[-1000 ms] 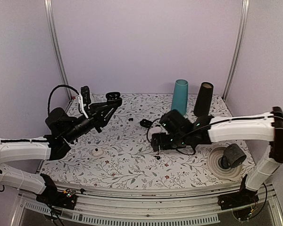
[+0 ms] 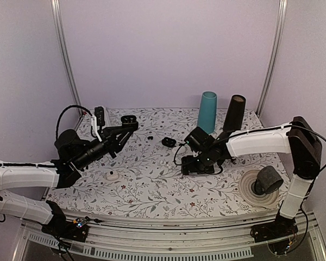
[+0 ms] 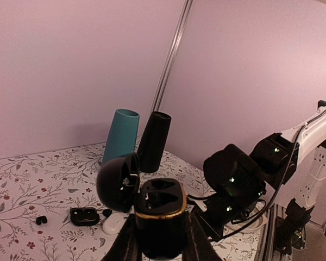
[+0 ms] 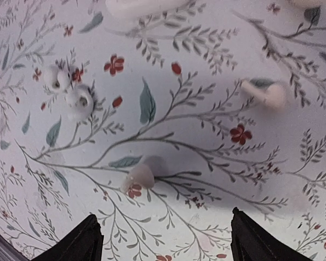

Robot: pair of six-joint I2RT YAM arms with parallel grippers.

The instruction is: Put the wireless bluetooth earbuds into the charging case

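Note:
Held up over the left side of the table, my left gripper (image 2: 125,133) is shut on a black charging case (image 2: 129,120). From the left wrist, the case (image 3: 162,217) appears with its lid (image 3: 117,185) swung up and its slots facing up; whether an earbud sits inside cannot be made out. My right gripper hangs low above the table with fingers (image 4: 81,242) well apart, nothing visible between them. Ahead of them lies a white earbud (image 4: 141,176), with a white pair (image 4: 80,102) farther left and another white earbud (image 4: 271,95) to the right.
A second black case (image 2: 168,142) and small black pieces (image 2: 150,137) lie mid-table. A pale case (image 2: 113,176) rests at the left. Teal (image 2: 207,111) and black (image 2: 234,113) cups stand behind; a grey cup (image 2: 269,179) tilts on a plate (image 2: 250,200) at the right.
The right gripper went to the right and rearward. A small black piece seen below it earlier is no longer clearly visible. The left arm lowered slightly.

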